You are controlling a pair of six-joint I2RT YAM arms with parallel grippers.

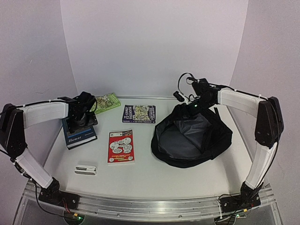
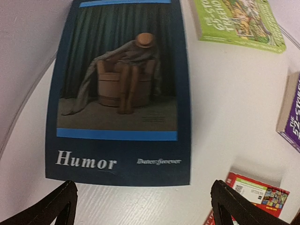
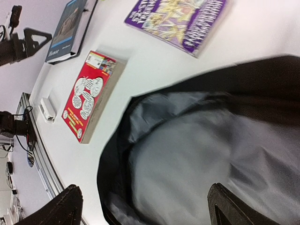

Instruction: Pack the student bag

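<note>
A black bag (image 1: 180,143) lies with its mouth open at the right of the table; its grey lining fills much of the right wrist view. Above its back rim, my right gripper is open, its fingers wide apart. The dark blue Humor book (image 2: 117,154) lies flat at the left. My left gripper hangs over it, open with nothing between its fingers. A red book (image 1: 121,146) lies mid-table, a purple book (image 1: 139,114) behind it, and a green book (image 1: 108,103) at the back left. A white case-like object (image 1: 86,169) sits at the front left.
Walls close the table (image 1: 140,183) in at the back and both sides. Bare table lies between the red book and the bag, and along the front. A metal rail (image 1: 140,201) runs along the front edge.
</note>
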